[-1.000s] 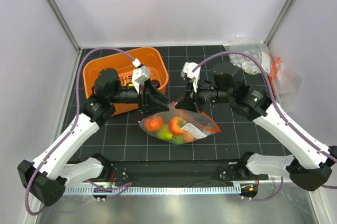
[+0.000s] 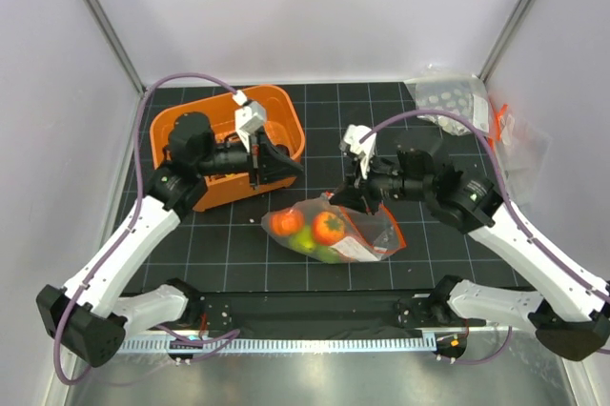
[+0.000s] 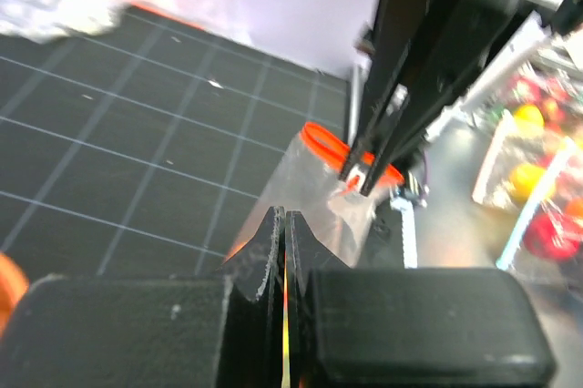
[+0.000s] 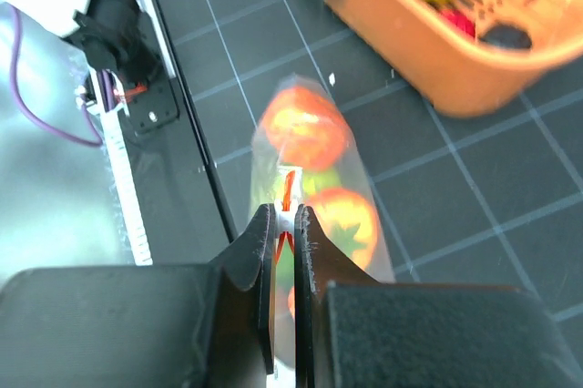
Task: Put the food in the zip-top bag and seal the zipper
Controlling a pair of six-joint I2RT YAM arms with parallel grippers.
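The clear zip-top bag (image 2: 367,246) has an orange-red zipper edge and holds several tomatoes and green food pieces. It lies at the front middle of the table in the top view. My right gripper is shut on the bag's zipper by its white slider (image 4: 286,220). My left gripper is shut with nothing between its fingers. In the left wrist view the bag's orange opening edge (image 3: 321,140) stands beyond those fingers, pinched by the right gripper's tips.
An orange basket (image 2: 291,109) with some food in it stands at the back left. Empty clear bags (image 2: 448,101) lie at the back right. Dark gridded tabletop (image 2: 334,120) is bare between them.
My left gripper, open at the bag earlier, has moved back left and is now shut. Its fingers missed the zip-top bag as they closed and caught none of it. My right gripper has shifted right, dragging the bag slightly.
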